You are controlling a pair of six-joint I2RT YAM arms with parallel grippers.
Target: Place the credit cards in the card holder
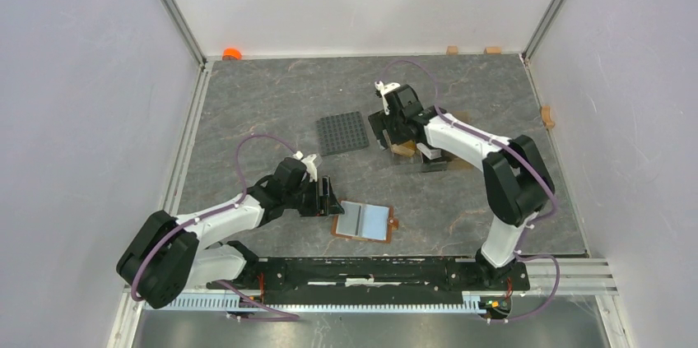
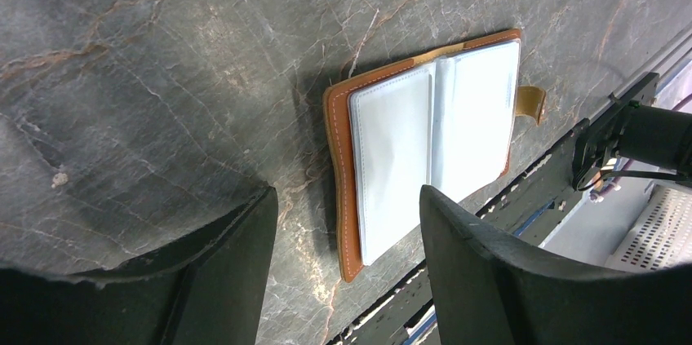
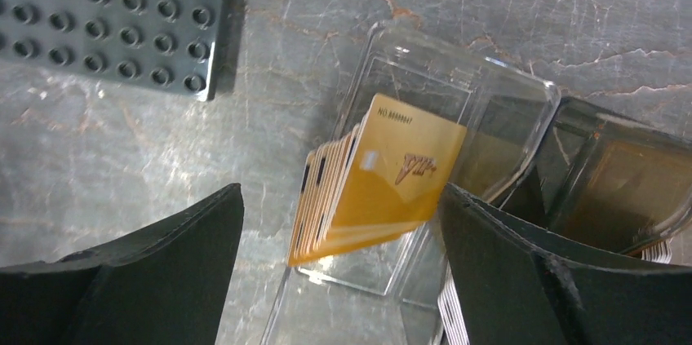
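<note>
The card holder (image 1: 374, 223) lies unfolded near the front of the table, brown leather with pale sleeves inside. In the left wrist view, my left gripper stands open at the holder's left edge, nothing between its fingers. A stack of yellow-gold credit cards (image 3: 401, 167) leans, fanned out, in a clear plastic tray (image 3: 457, 59). My right gripper is open over this stack, with the cards between its fingers in the image. I cannot tell whether either finger touches them.
Beside the stack is a second clear compartment (image 3: 632, 178). A dark studded mat (image 1: 342, 133) lies left of the tray. An orange object (image 1: 232, 53) sits at the far left corner. Bare table stretches between the trays and the card holder.
</note>
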